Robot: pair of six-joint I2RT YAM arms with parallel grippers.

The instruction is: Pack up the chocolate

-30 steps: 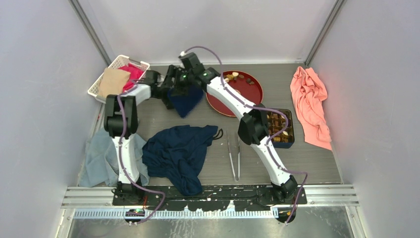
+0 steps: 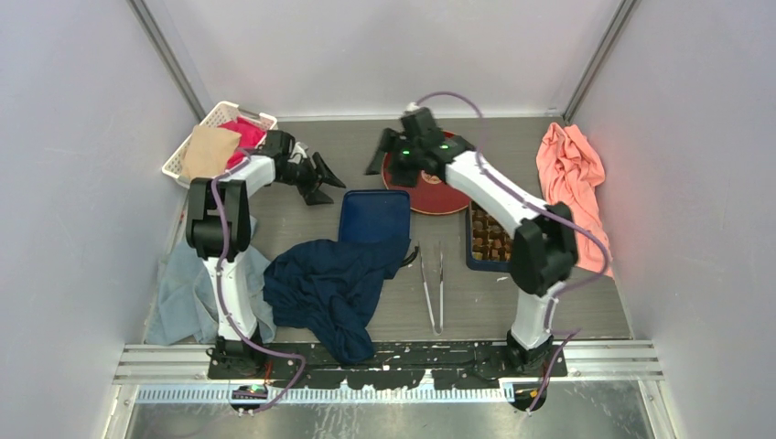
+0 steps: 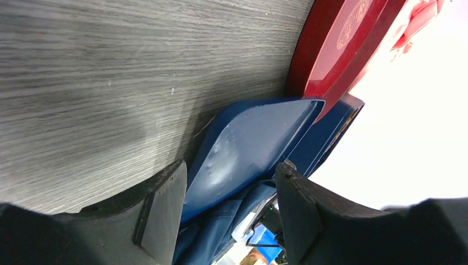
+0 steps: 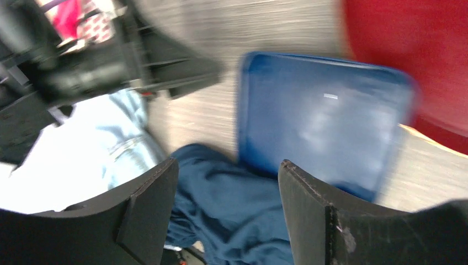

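Observation:
A blue lid or shallow tray (image 2: pixel 373 212) lies flat in the middle, its near end against the dark navy cloth (image 2: pixel 325 293). My left gripper (image 2: pixel 322 180) is open just left of it, nothing between its fingers. My right gripper (image 2: pixel 388 157), blurred, is part open and empty above the red round tray (image 2: pixel 439 199), hiding most of that tray's contents. The chocolate box (image 2: pixel 486 240), filled with pieces in compartments, stands at the right, partly hidden by my right arm.
Metal tongs (image 2: pixel 439 293) lie at the front middle. A white basket with cloths (image 2: pixel 206 155) is at back left, pale blue cloth (image 2: pixel 178 302) at front left, pink cloth (image 2: pixel 572 192) at right.
The blue lid was between both grippers at the back and now lies lower, by the navy cloth. My right arm has swung right, away from the left gripper.

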